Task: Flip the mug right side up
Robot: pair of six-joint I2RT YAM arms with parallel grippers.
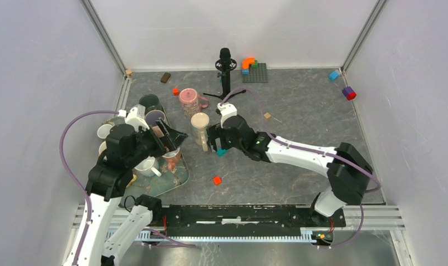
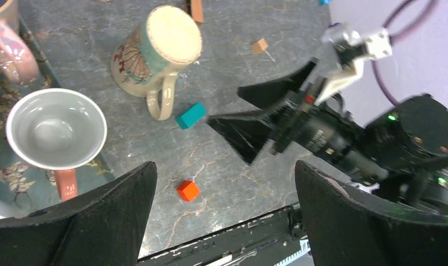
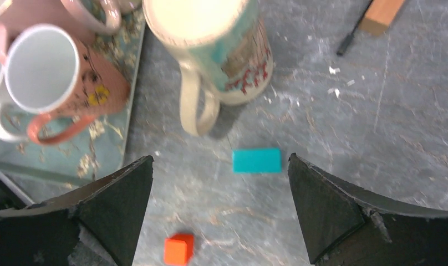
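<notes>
A tall cream and mint mug [image 1: 199, 123] with painted decoration stands bottom-up on the floor right of the tray, cream base on top, handle toward the front; it also shows in the left wrist view [image 2: 138, 61] and the right wrist view [image 3: 227, 61]. My open right gripper [image 1: 213, 138] is just right of it, empty, with the mug ahead between and beyond its fingertips in its wrist view. My left gripper [image 1: 170, 134] is open above the tray's mugs, left of the tall mug, nothing between its fingers.
A tray [image 1: 177, 177] of several mugs fills the left. A pink mug [image 1: 189, 102] and black stand [image 1: 226, 77] are behind. A teal block [image 3: 256, 160] and red cube [image 1: 217, 180] lie in front. The right floor is mostly clear.
</notes>
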